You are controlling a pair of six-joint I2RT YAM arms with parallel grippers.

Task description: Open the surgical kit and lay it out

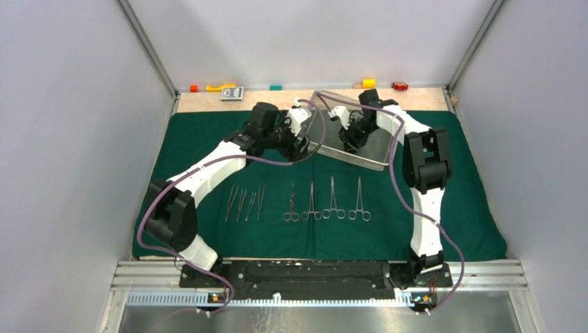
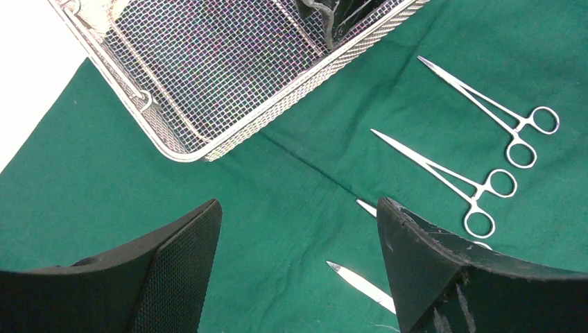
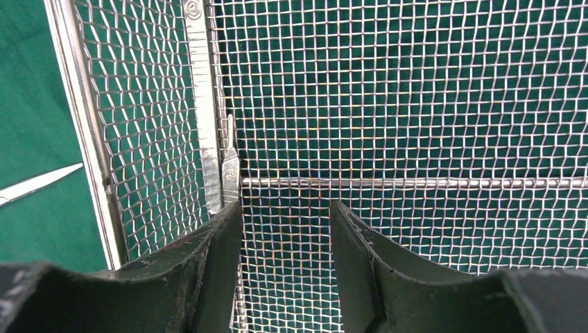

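Note:
The wire mesh tray stands at the back right of the green cloth. Inside it, along the near wall, lie flat metal scalpel handles, one with a narrow tip. Over these my right gripper hangs inside the tray, fingers parted, nothing between its fingers. My left gripper is apart too, empty, above the cloth by the tray's left corner. In front, scissors and clamps with ring handles lie in a row, and several tweezers lie to their left.
A deck of cards and small coloured blocks sit on the back ledge. The cloth is otherwise bare at the back left and on the right side. Both arms reach in from the front edge.

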